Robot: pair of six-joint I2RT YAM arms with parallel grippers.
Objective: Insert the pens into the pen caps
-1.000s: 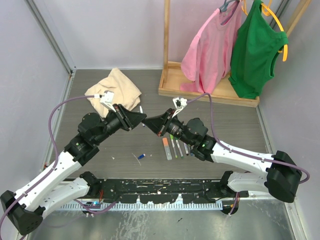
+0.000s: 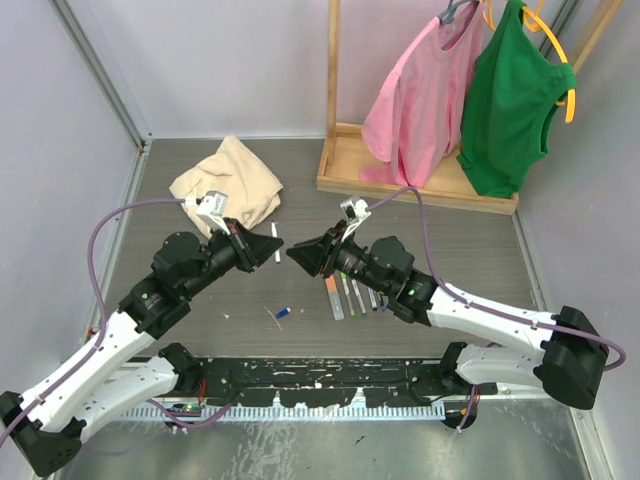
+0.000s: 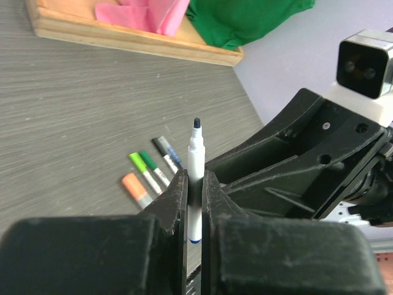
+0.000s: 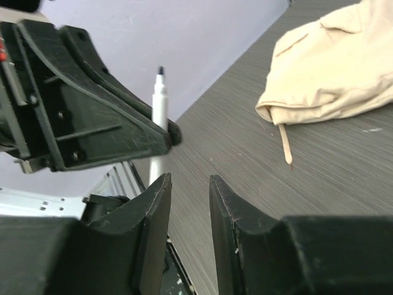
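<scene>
A white pen (image 3: 196, 161) with a dark bare tip stands upright, tip up, in my left gripper, which is shut on its barrel. The same pen (image 4: 159, 109) shows between the left fingers in the right wrist view. My right gripper is part open, with empty space between its fingers, a short way to the right of the pen. On the table below lies a small blue cap (image 2: 283, 313), apart from both grippers.
Several markers (image 3: 158, 161) and an orange-ended one (image 3: 136, 190) lie in a row under the right arm. A beige cloth (image 2: 232, 180) rests at the back left. Behind stands a wooden rack (image 2: 345, 178) with pink and green clothes.
About a second ago the grippers met at the pen. Now the left gripper has drawn left with the pen, leaving a gap, and the right one has parted its fingers.
</scene>
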